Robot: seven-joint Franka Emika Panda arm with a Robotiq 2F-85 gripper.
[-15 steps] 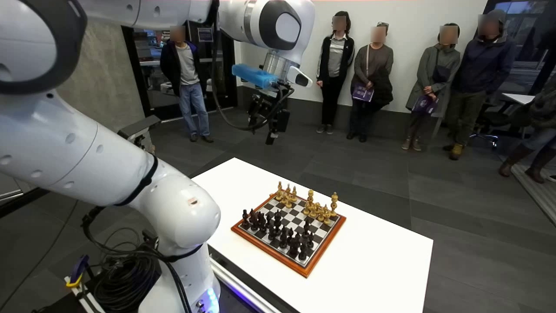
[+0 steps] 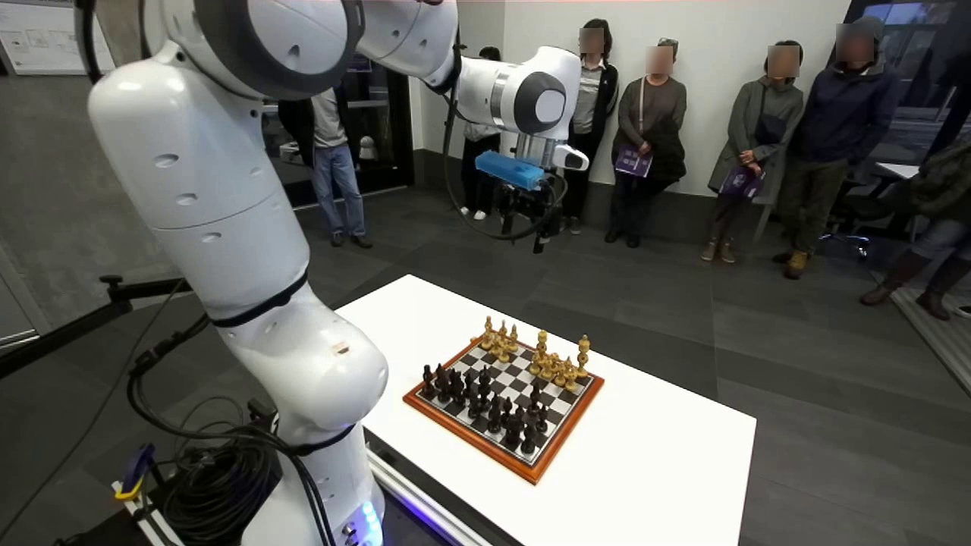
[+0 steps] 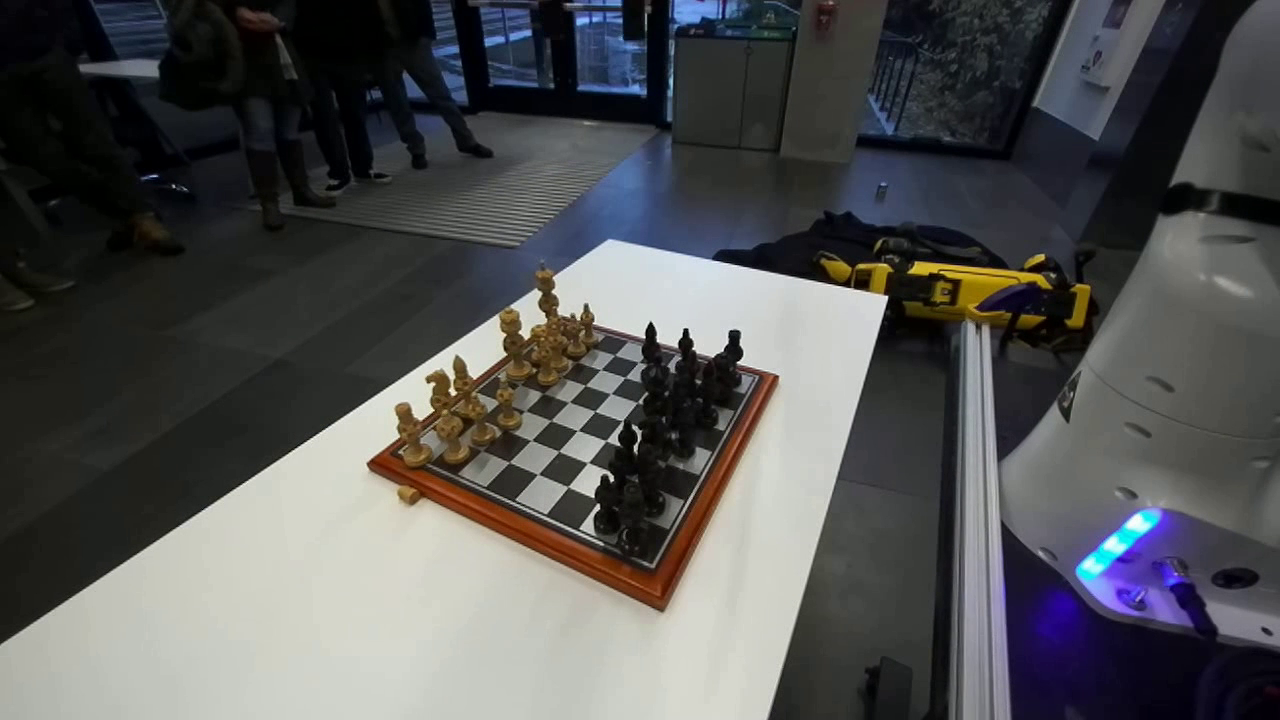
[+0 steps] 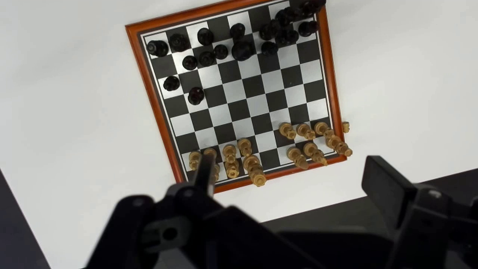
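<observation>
High over the far side of the white table, my gripper [image 2: 538, 244] hangs well clear of the chess pieces. It is open: in the wrist view its dark fingers [image 4: 386, 190] stand wide apart with nothing held between them. Below lies a chessboard [image 2: 592, 397] with a reddish-brown wooden frame. Black pieces [image 4: 242, 50] crowd one side of it; pale wooden pieces [image 4: 255, 170] stand along the opposite side. One finger covers part of a pale piece near the board's corner in the wrist view. A small pale piece [image 3: 408, 494] rests on the table just outside the frame.
The white table [image 2: 674, 437] has wide bare room around the board. Several people stand along the wall beyond it. A yellow robot [image 3: 960, 288] lies on the floor behind the table, and loose black cables [image 2: 214, 478] lie by the arm's base.
My arm has stretched forward, carrying the open gripper to the right in exterior view 1 and farther from the base. The board and its pieces look unmoved.
</observation>
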